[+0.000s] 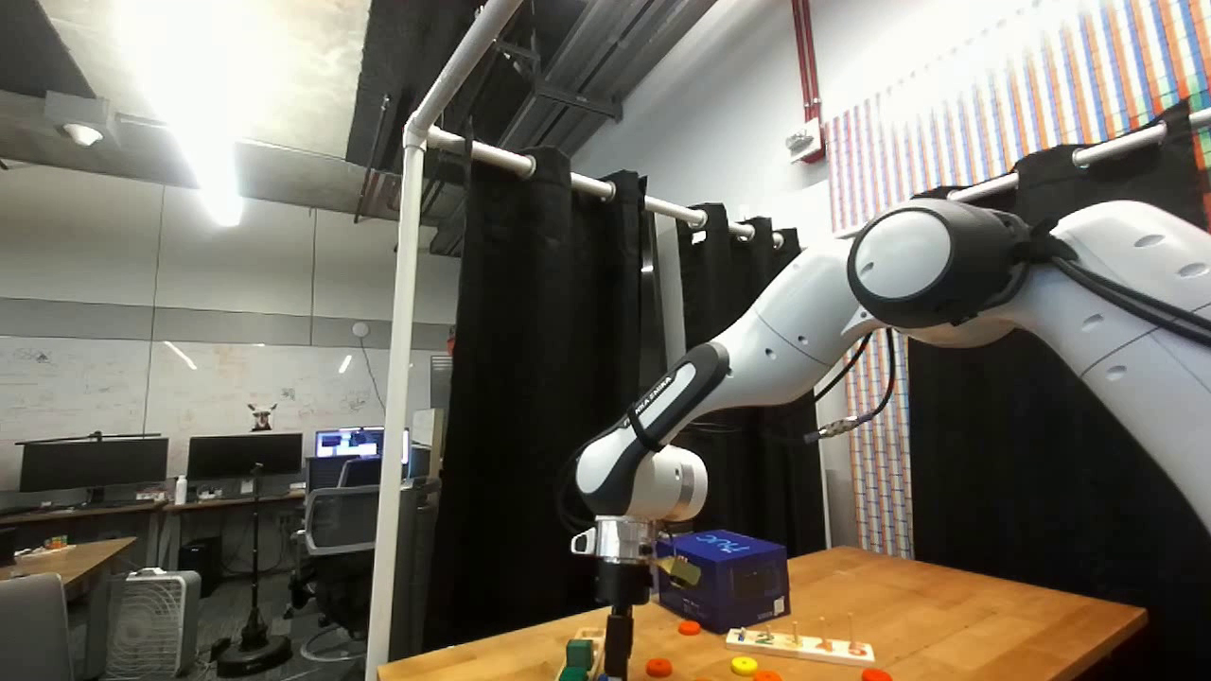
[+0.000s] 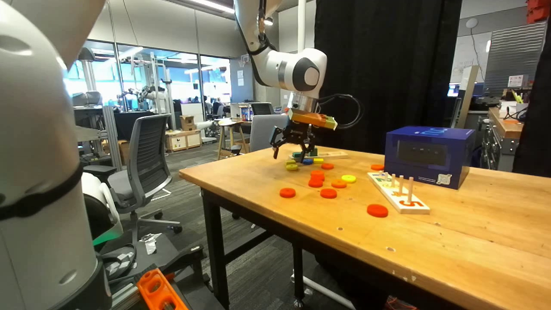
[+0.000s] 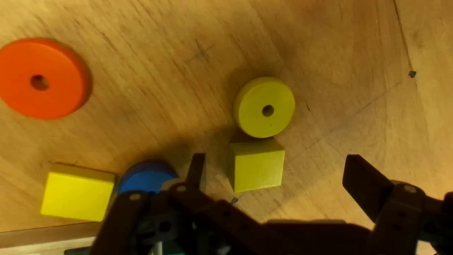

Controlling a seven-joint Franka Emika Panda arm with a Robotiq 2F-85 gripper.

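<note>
In the wrist view my gripper stands open, and a yellow-green cube [image 3: 259,170] lies on the table between its two spread fingers, with clear space on both sides. Touching or nearly touching that cube is a yellow-green disc [image 3: 265,108] with a centre hole. Left of the fingers are a blue piece [image 3: 146,177], partly hidden by one finger, and a yellow block [image 3: 78,193]. An orange disc [image 3: 42,78] lies farther left. From the second exterior view, the gripper [image 2: 293,155] points down over the far part of the table.
A numbered peg board [image 2: 397,193] with upright pegs and a blue box [image 2: 431,155] stand to the right. Several orange discs, one of them a disc [image 2: 328,193] near the middle, are scattered about. The table [image 2: 232,178] is bare at its near left corner.
</note>
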